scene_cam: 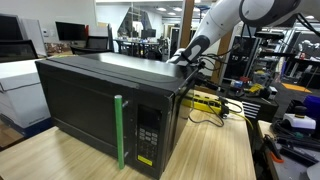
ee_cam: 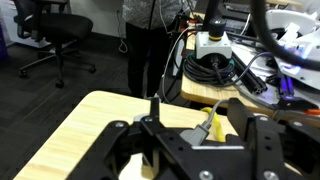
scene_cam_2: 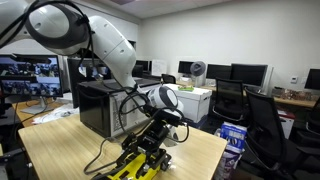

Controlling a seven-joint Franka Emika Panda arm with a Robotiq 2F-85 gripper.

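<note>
A black microwave [scene_cam: 110,100] with a green handle [scene_cam: 119,132] stands on the wooden table. My white arm [scene_cam: 205,40] reaches down behind it from the upper right, and the microwave hides my gripper in that view. In the wrist view the dark parts of my gripper line the bottom edge, spread apart left and right. A grey object [ee_cam: 190,155] shows between them, over the tabletop; whether they touch it is not clear. In the other exterior view, the arm [scene_cam_2: 105,40] comes down beside the microwave [scene_cam_2: 88,100].
A yellow item with black cables [scene_cam_2: 135,170] lies at the table's near end in exterior view 2. Bare tabletop [ee_cam: 85,135] shows left of the gripper. Office chairs [scene_cam_2: 270,125] and a blue-and-white box [scene_cam_2: 232,135] stand beyond the table.
</note>
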